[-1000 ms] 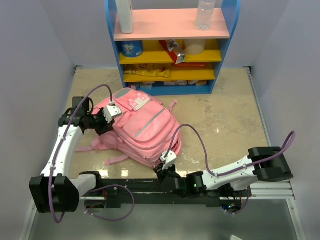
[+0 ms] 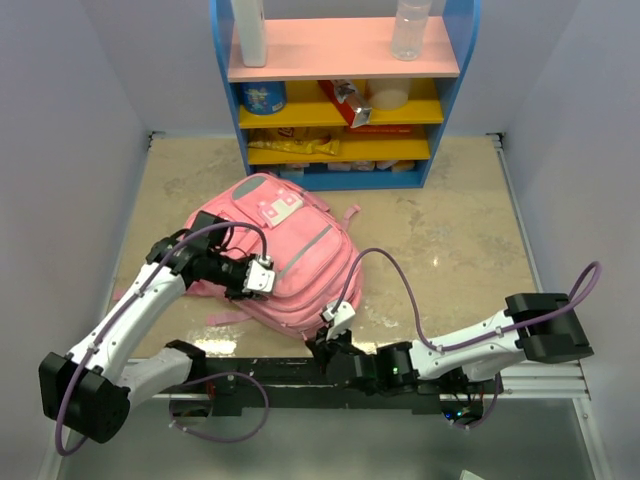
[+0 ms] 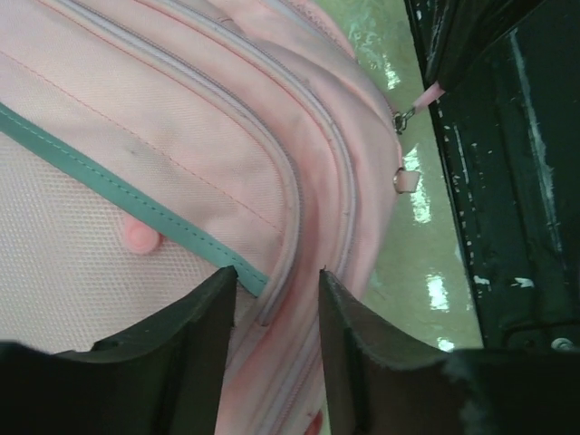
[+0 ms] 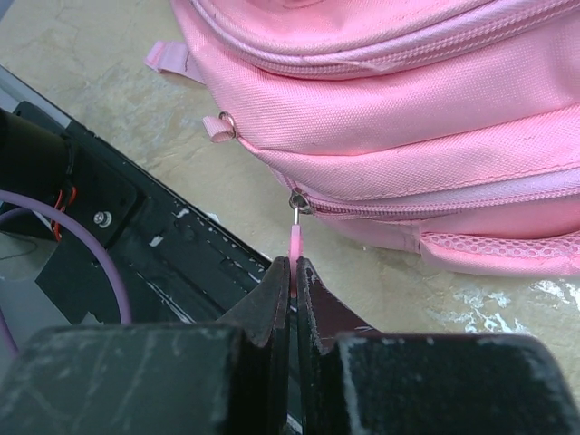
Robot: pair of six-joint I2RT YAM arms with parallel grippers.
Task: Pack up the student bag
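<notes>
The pink backpack (image 2: 300, 250) lies on the table in front of the shelf, its grey-green strip (image 3: 100, 177) facing up. Over its left part hovers my left gripper (image 2: 270, 262); in the left wrist view its fingers stand apart above the bag's piped edge, and I cannot tell whether they touch it. At the bag's front edge my right gripper is shut on a pink zipper pull (image 4: 295, 243), which hangs by a metal slider from the zipper at the bag's corner. The zipper beside the slider is open.
A blue-sided shelf (image 2: 345, 48) behind the bag holds a bottle (image 2: 410, 28), a blue can (image 2: 263, 97), a red packet (image 2: 347, 102) and a yellow packet (image 2: 300, 146). Bare table (image 2: 440, 235) lies to the right.
My left gripper has swung right and toward the front, from the bag's left side to over it. The right gripper has stayed at the front corner with barely any shift.
</notes>
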